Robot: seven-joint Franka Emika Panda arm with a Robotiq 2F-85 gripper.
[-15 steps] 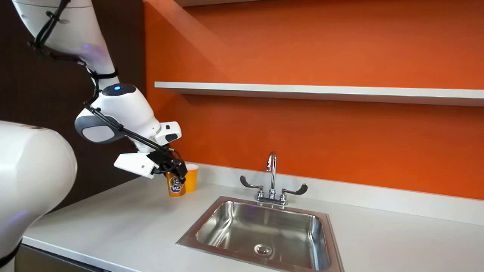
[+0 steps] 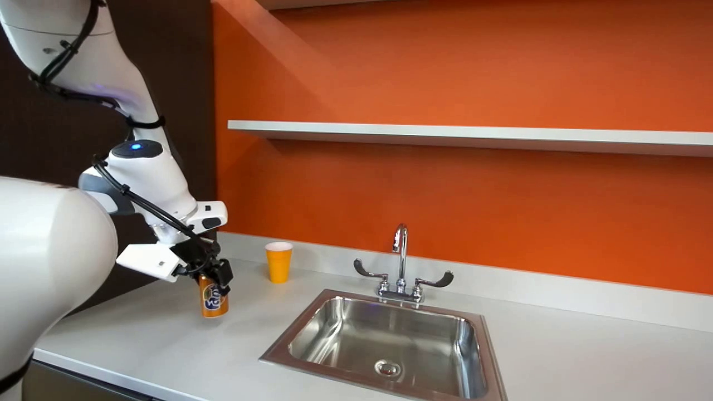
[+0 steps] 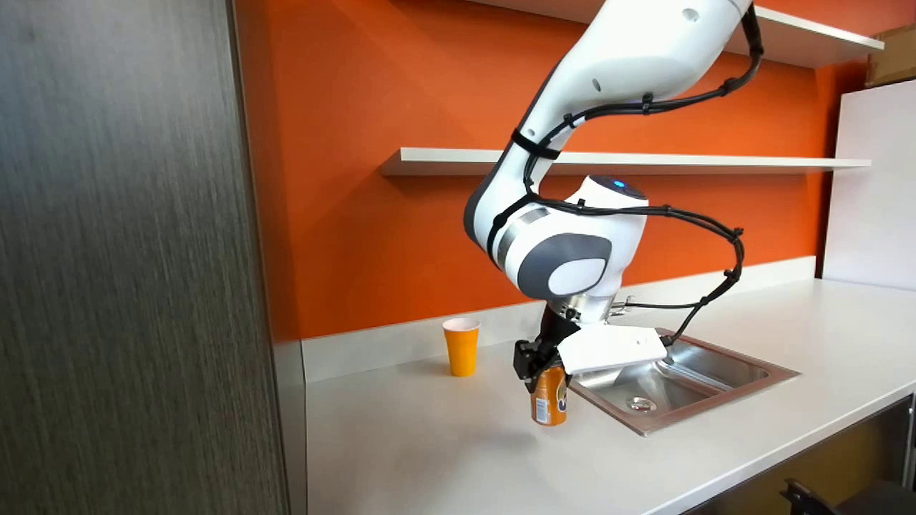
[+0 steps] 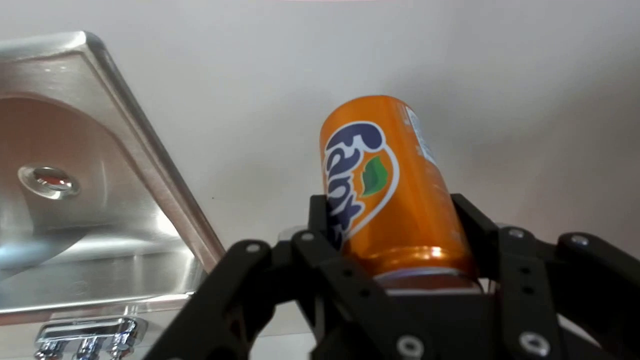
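An orange Fanta can is clasped between the black fingers of my gripper, its lower part sticking out beyond them in the wrist view. In exterior view 1 the can hangs near upright below the gripper, over the left part of the counter. From exterior view 2, the can appears just left of the sink, with a soft shadow on the counter; whether its base touches is hard to tell. The gripper covers its upper end. A yellow cup stands upright near the back wall, apart from the can.
The steel sink with its faucet lies to the right. A white shelf crosses the orange wall above. A dark panel bounds the left side. Bare counter extends in front of the cup.
My gripper and the can have moved left and toward the front of the counter, away from the cup. The cup, partly hidden before, now shows fully and stands in the same place.
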